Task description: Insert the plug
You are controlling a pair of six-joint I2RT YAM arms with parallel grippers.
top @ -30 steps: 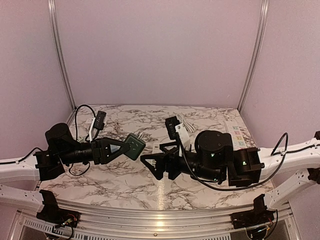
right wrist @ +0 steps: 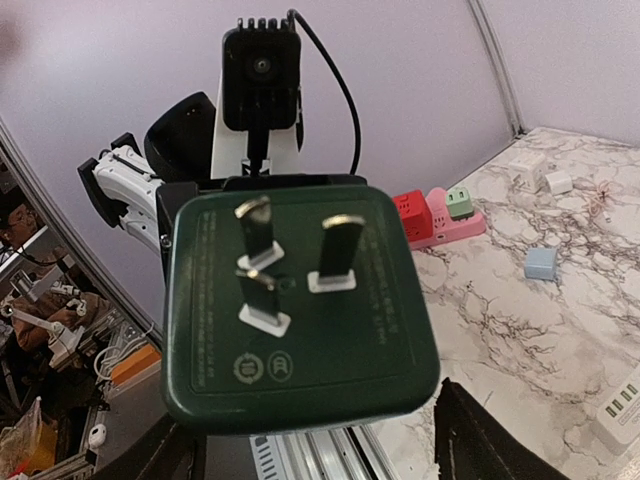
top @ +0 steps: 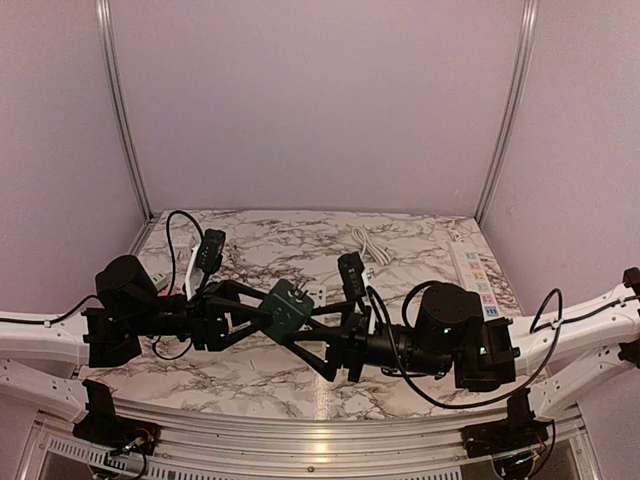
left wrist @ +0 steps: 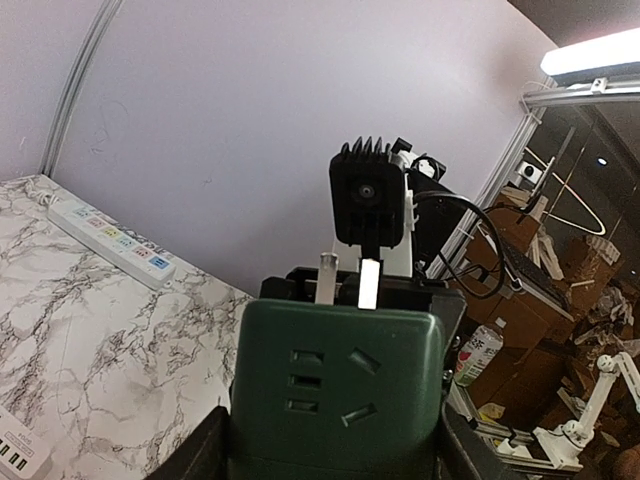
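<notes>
A dark green square plug adapter (top: 287, 312) is held in the air over the table's middle by my left gripper (top: 255, 316), which is shut on it. In the left wrist view its socket face (left wrist: 335, 385) fills the lower middle; in the right wrist view its three-prong face (right wrist: 300, 340) faces the camera. My right gripper (top: 320, 337) stands at the adapter's right side, part open, its fingers around or beside the adapter; contact is unclear.
A long white power strip (left wrist: 110, 240) lies at the right of the marble table. A white coiled cable (top: 370, 247) is at the back. Small coloured blocks lie on the left side.
Both grippers have come together at the middle, the left moving right with the adapter.
</notes>
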